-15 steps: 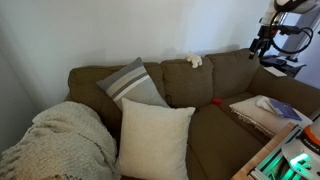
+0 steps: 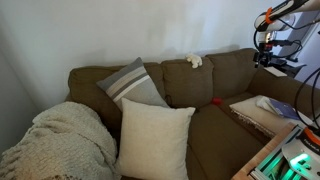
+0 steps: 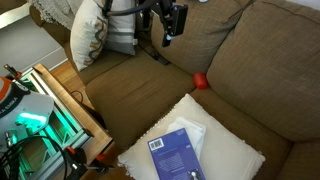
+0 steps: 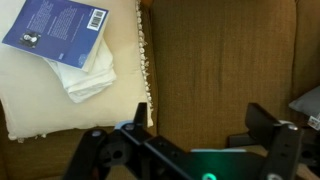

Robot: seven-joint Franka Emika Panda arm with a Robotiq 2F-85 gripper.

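Note:
My gripper is open above the brown sofa seat [image 4: 205,60], its dark fingers wide apart with bare seat fabric between them. In exterior view 1 the gripper [image 2: 264,61] hangs at the far right, high over the sofa. Exterior view 2 shows the gripper [image 3: 166,38] near the top, well clear of the book. A blue book [image 3: 177,155] lies on a folded white cloth [image 3: 195,132], both on a cream cushion [image 3: 232,150]. In the wrist view the book [image 4: 58,28] and cloth [image 4: 88,78] are to the upper left. A small red object [image 3: 201,80] rests where seat meets backrest.
A striped grey pillow [image 2: 130,85] and a large white pillow [image 2: 153,140] lean on the sofa. A fluffy blanket [image 2: 62,148] covers its left end. A small white object [image 2: 194,61] sits atop the backrest. A wooden edge [image 3: 90,135] runs beside the robot base.
In exterior view 1 the arm has folded lower and swung slightly left, and the hand now points more downward. Book, cloth and pillows have stayed put.

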